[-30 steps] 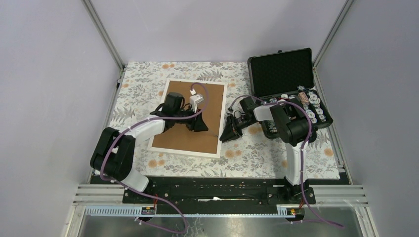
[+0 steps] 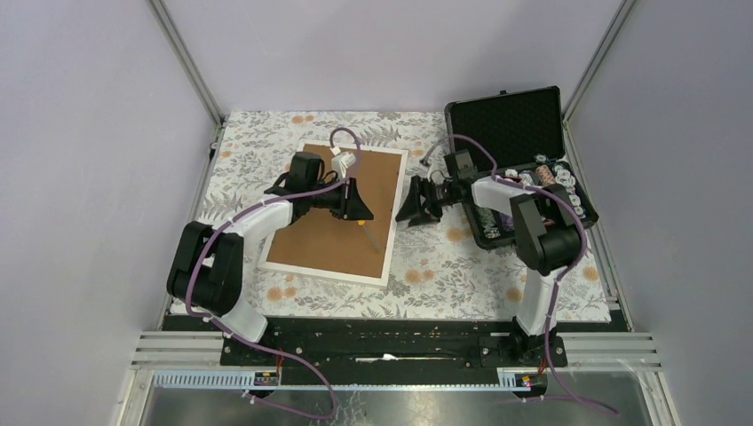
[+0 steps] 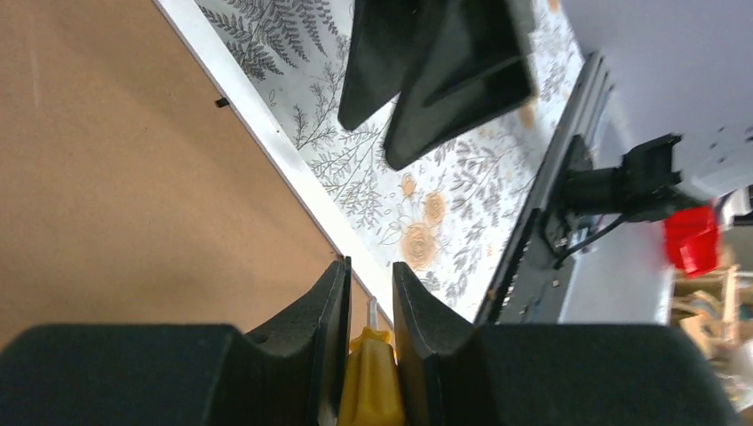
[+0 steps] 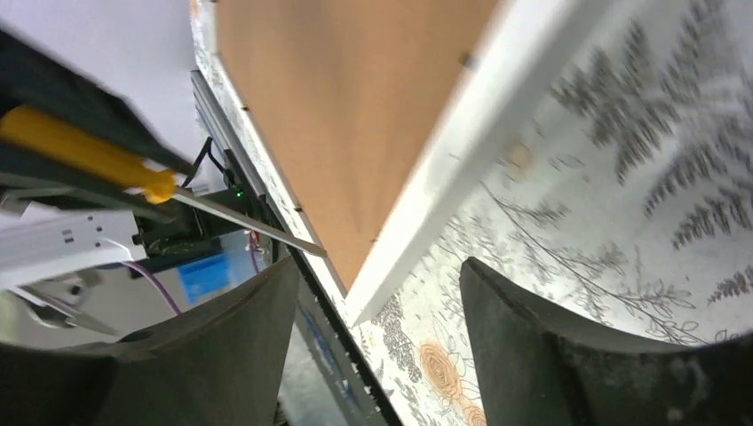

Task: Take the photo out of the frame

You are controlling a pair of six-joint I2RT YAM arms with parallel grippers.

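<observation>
The photo frame lies back side up, a white frame around a brown backing board. No photo shows. My left gripper is over the board's right half, shut on a yellow-handled screwdriver. The thin shaft points down toward the frame's right edge; in the right wrist view its tip appears over the board near the corner, contact unclear. Just outside the right edge my right gripper stands open, with nothing held between its fingers. A small dark tab sits at the board's edge.
An open black case with several small items stands at the back right, behind and beside the right arm. The patterned table is clear in front of the frame's right side. Purple cables run along both arms.
My left gripper has moved slightly toward the back of the table. My right gripper moved away from the front, along the edge. The frame shifted slightly left.
</observation>
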